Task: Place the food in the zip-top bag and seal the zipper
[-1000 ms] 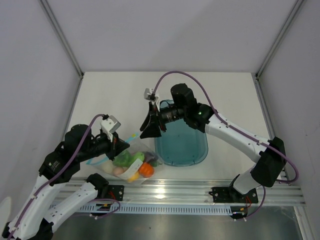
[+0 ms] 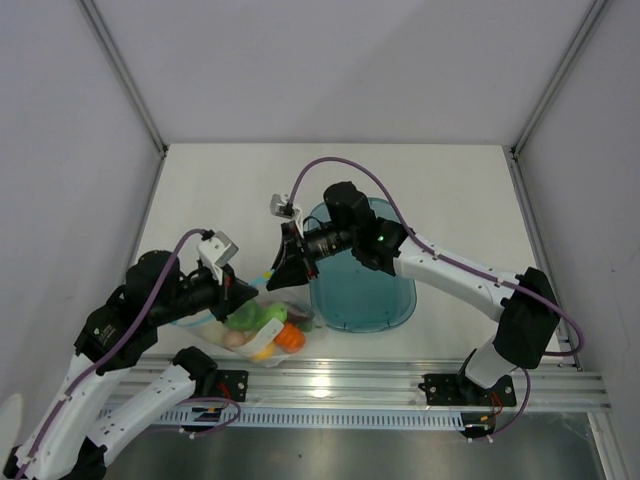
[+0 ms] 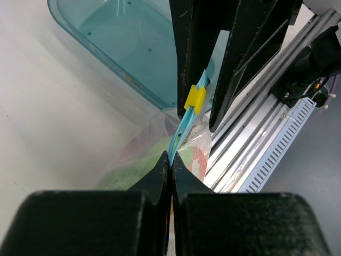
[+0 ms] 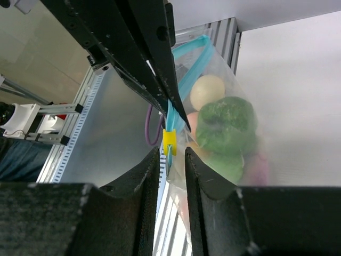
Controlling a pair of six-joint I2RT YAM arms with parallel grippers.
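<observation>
The clear zip top bag [image 2: 262, 330] holds food, among it a green pepper [image 4: 226, 122], a tan round item [image 4: 208, 92] and an orange item [image 2: 290, 338]. My left gripper is shut on the bag's blue zip edge [image 3: 182, 128]. Past its tips, a yellow slider [image 3: 195, 100] sits at the end of the strip. My right gripper is part open, one finger on each side of the strip's end, with the slider level with its tips. A gap shows between its fingers; whether either touches the slider I cannot tell.
A teal tray [image 2: 365, 322] lies partly beneath the right arm. The metal rail [image 2: 330, 378] runs along the table's front edge, close to the bag. White table [image 2: 225, 185] behind both arms is bare.
The right gripper has moved left, up to the slider end of the zip. The left arm has barely moved and keeps its hold; the bag lies in nearly the same place.
</observation>
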